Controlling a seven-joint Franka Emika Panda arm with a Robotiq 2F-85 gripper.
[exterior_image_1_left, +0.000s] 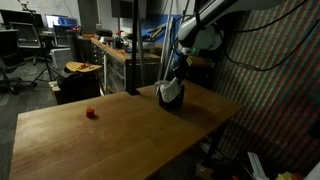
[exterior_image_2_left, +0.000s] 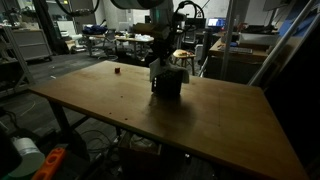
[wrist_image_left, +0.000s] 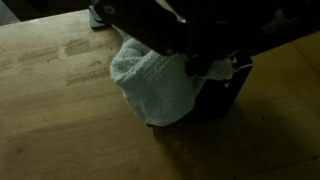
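Observation:
A white cloth hangs over a black box on the wooden table. In the first exterior view the cloth covers the upper part of the box, whose dark lower side shows. The second exterior view has the cloth rising to a peak above the box. My gripper is shut, with cloth bunched at its dark fingertips and showing on both sides of them. The fingers themselves are hard to make out in the dark.
A small red object lies far off on the left part of the table. Most of the tabletop around the box is bare. Dark upright posts stand behind the table.

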